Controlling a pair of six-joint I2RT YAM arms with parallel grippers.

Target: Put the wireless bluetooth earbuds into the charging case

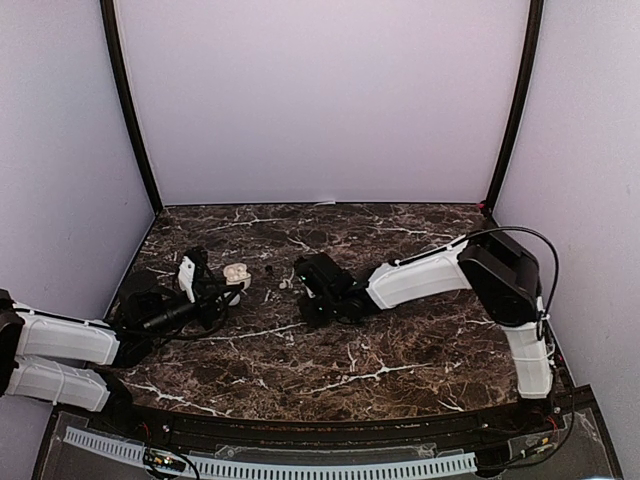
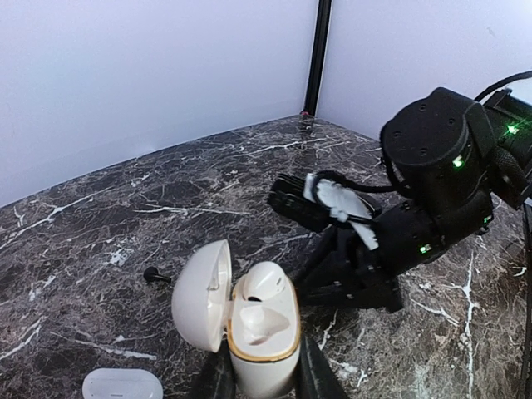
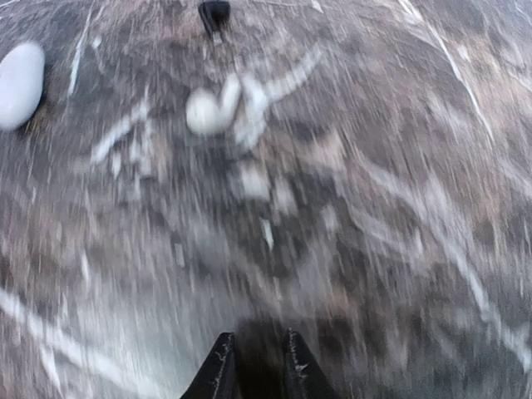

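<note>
The white charging case (image 2: 264, 332) is held upright with its lid (image 2: 200, 295) open, my left gripper shut on it. The visible cavities in its top look empty. In the blurred right wrist view, a small white earbud (image 3: 208, 114) lies on the table beyond my right gripper, whose two fingertips stand a little apart at the bottom edge; whether anything is between them cannot be told. A white oval piece (image 3: 21, 85) lies at the left of that view, and a small dark object (image 3: 214, 15) lies at the back.
The marble table (image 1: 380, 370) is otherwise clear across the front and back. White walls surround it on the back and sides. My right arm reaches across the middle from the right.
</note>
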